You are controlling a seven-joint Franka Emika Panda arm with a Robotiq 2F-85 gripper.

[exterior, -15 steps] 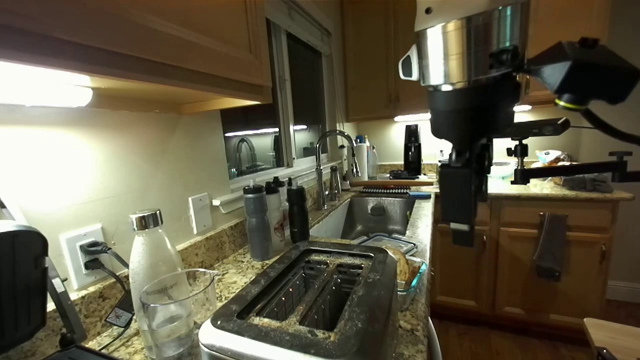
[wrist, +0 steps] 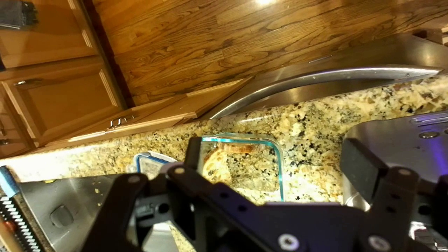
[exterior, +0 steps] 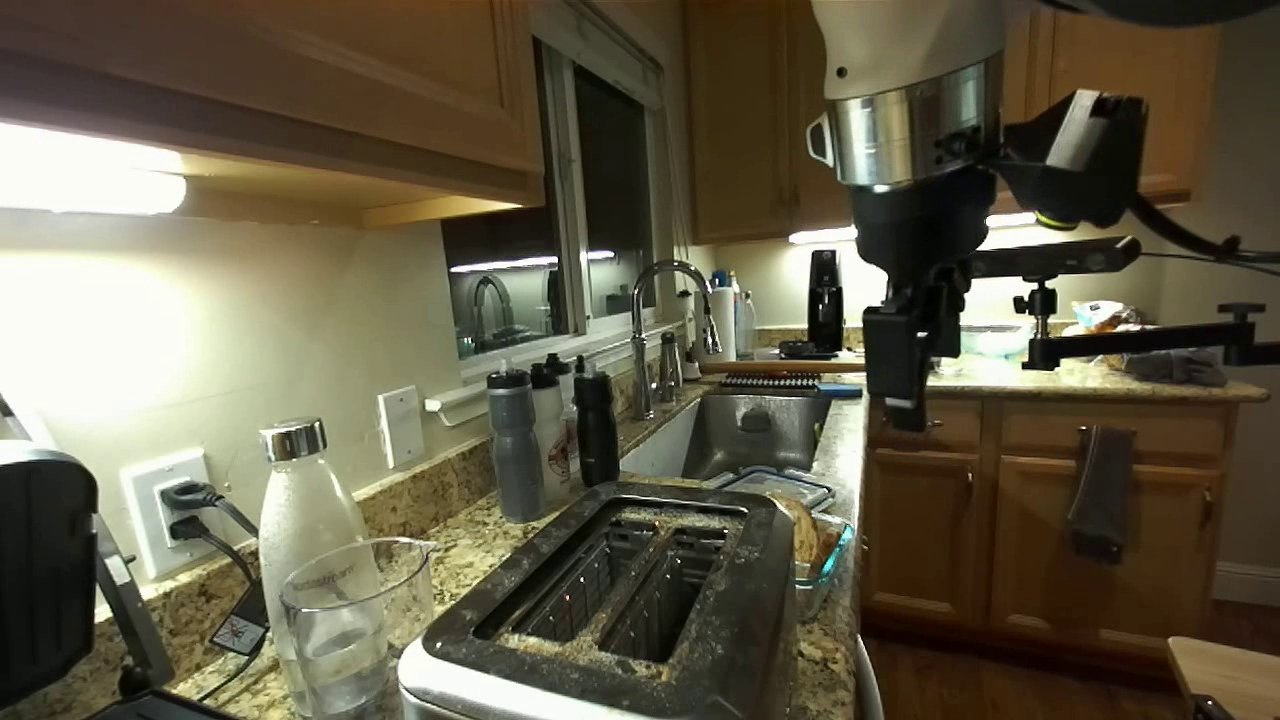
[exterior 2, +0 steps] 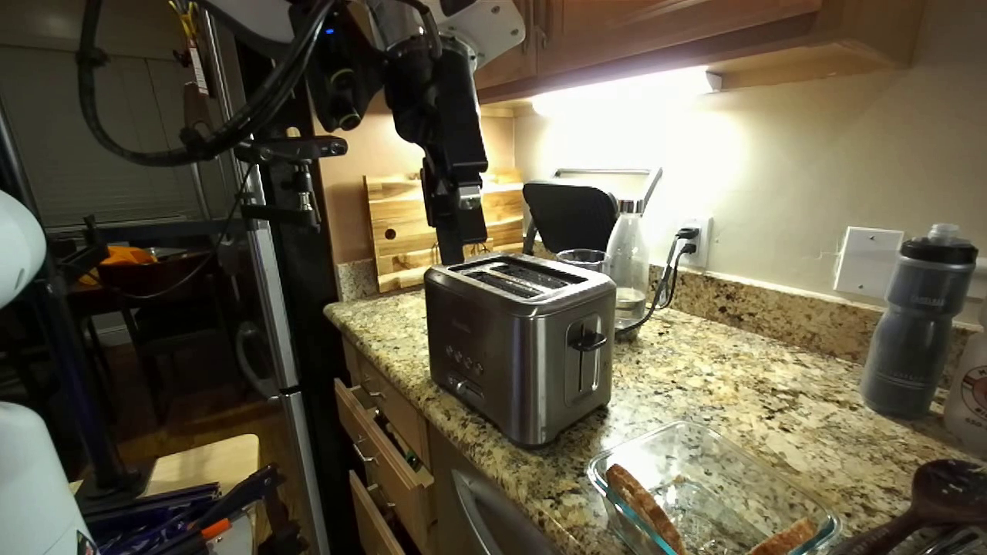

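Note:
My gripper is open, its two fingers wide apart with nothing between them in the wrist view. Below it, a glass container (wrist: 280,168) with a teal-tinted rim rests on the counter. Bread (wrist: 216,166) lies inside; exterior view 2 shows one bread slice (exterior 2: 645,504) leaning on the container's wall and part of another at the near edge. A steel two-slot toaster (exterior 2: 518,342) stands on the counter beside the container. Its slots (exterior: 618,588) look empty in exterior view 1, where the gripper hangs in the air to the right, clear of the toaster.
A glass bottle (exterior: 314,504) and a clear pitcher (exterior: 414,588) stand behind the toaster by the wall. Several drink bottles (exterior: 516,450) line the backsplash. The sink (exterior: 762,432) lies beyond the container, with a blue-edged lid (wrist: 153,161) near it.
The arm has moved away from exterior view 1's camera, appearing smaller, higher and slightly left, and the gripper has turned a little. The toaster and container have stayed put.

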